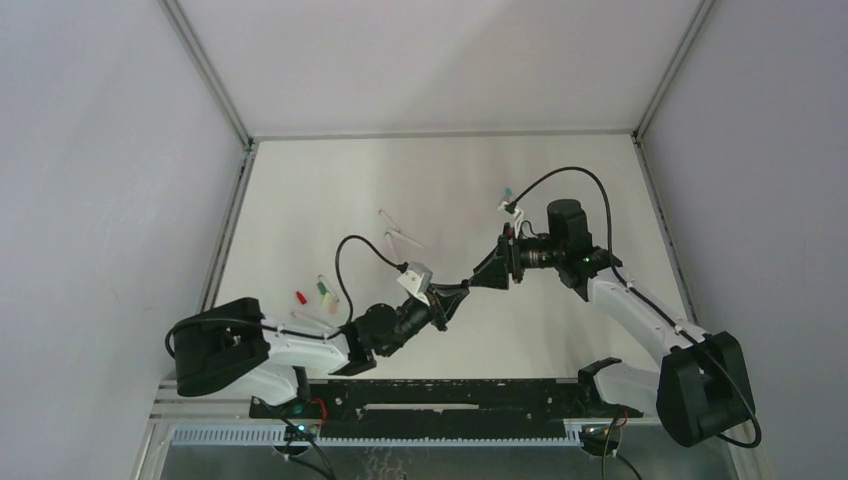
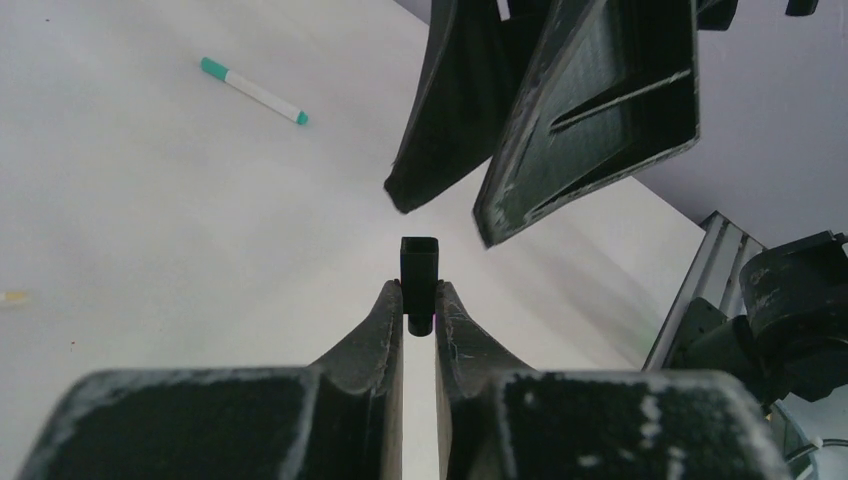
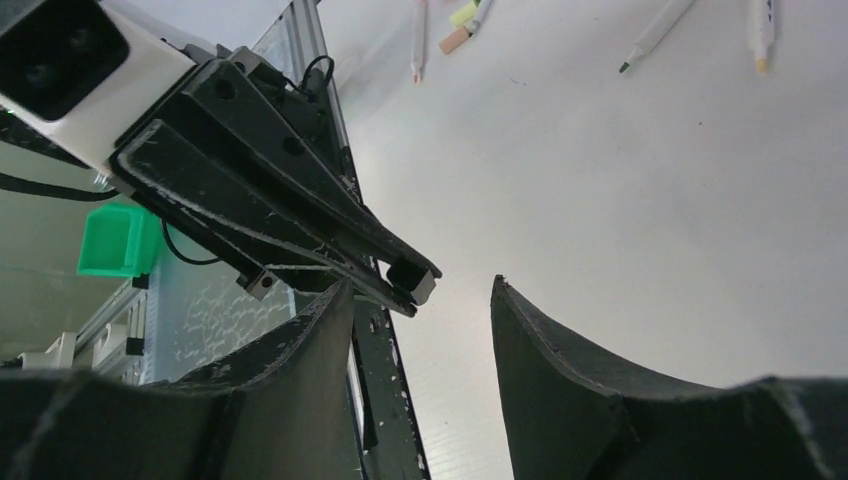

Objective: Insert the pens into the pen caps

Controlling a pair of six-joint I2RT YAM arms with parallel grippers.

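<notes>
A small black pen cap (image 2: 420,272) is pinched between the fingertips of my left gripper, which is shut on it in mid-air. In the right wrist view the cap (image 3: 424,289) pokes out from the left fingers toward the gap of my right gripper. That gripper stands open, its two fingers apart and nothing gripped; from the left wrist view its fingers (image 2: 600,130) are just beyond the cap. A white pen with teal ends (image 2: 262,95) lies on the table. Uncapped pens, one green-tipped (image 3: 655,38) and one yellow-tipped (image 3: 762,40), lie farther off.
At the left of the table are a red cap (image 1: 301,298) and a green cap (image 1: 322,288), close to other pens. Several pens (image 1: 403,238) lie near the middle back. A green bin (image 3: 118,240) stands off the table. The front right of the table is clear.
</notes>
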